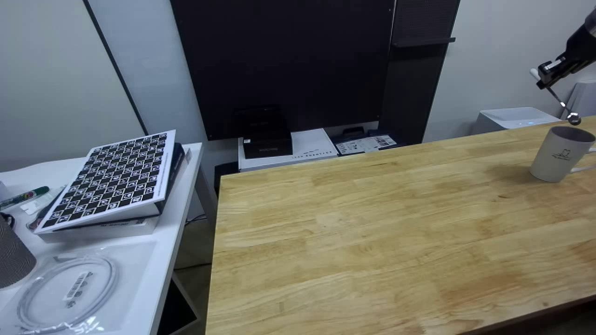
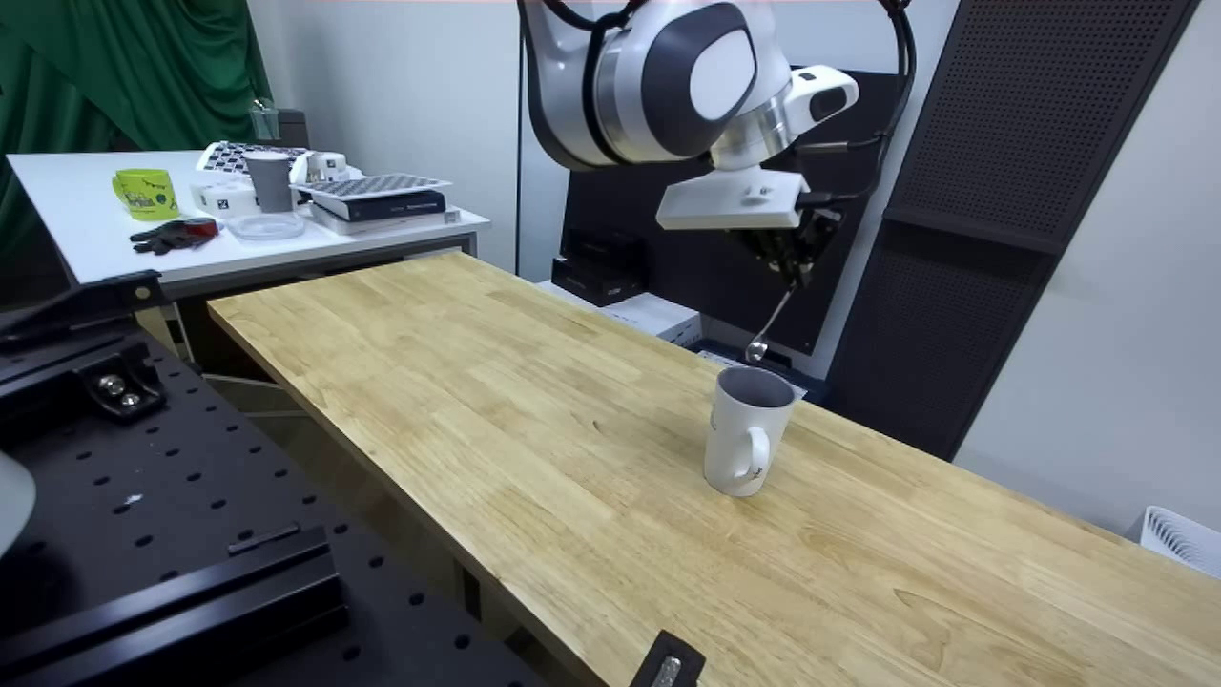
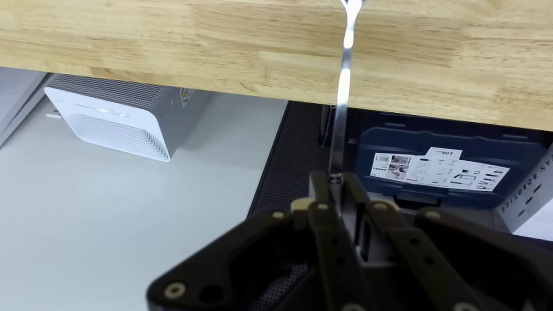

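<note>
A metal spoon [image 3: 344, 83] with a pale handle end is held in my gripper, which is shut on it. Its rounded bowl [image 1: 573, 119] points down and hangs just above the rim of a light grey mug [image 1: 553, 159] in exterior view 1. From exterior view 2, the mug [image 2: 738, 447] stands upright on the wooden table, its handle toward that camera, and the spoon's bowl [image 2: 756, 350] is above its far rim, outside the opening's cavity. The wrist view cuts off the spoon's bowl at the top and does not show the mug.
Most of the wooden table [image 1: 357, 234] is bare. On the left, a white table [image 1: 139, 268] carries boxes, a checkered board [image 1: 111, 178] and a bagged cable. Behind the far table edge stand a white appliance [image 3: 114, 114] and a dark blue case [image 3: 446, 155].
</note>
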